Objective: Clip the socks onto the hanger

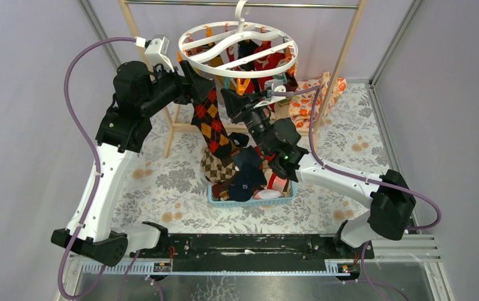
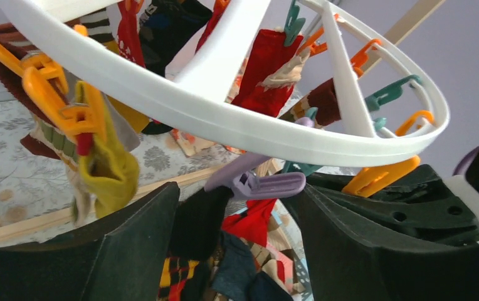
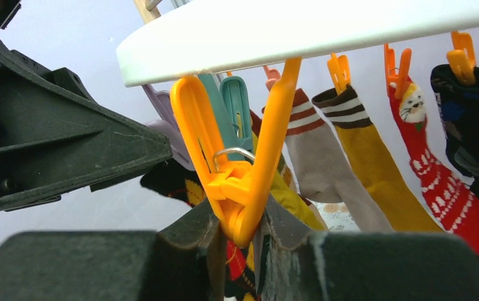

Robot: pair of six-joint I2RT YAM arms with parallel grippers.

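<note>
A black, red and yellow argyle sock [image 1: 214,128] hangs below the front left of the white round hanger [image 1: 240,73]. Its top is at a purple clip [image 2: 268,186] on the hanger's rim. Around that clip my left gripper stands open, its fingers apart on either side and not closed on it. My right gripper is shut on the lower end of an orange clip [image 3: 278,135], which hangs from the rim beside the sock. No sock shows in the orange clip's mouth, though the finger pads hide part of it.
Other socks hang around the hanger, among them a mustard one [image 3: 381,172] and a red one [image 3: 453,194]. A blue basket [image 1: 252,202] of loose socks stands on the floor below. Both grippers are close together at the rim's front; a wooden rack [image 1: 340,56] stands behind.
</note>
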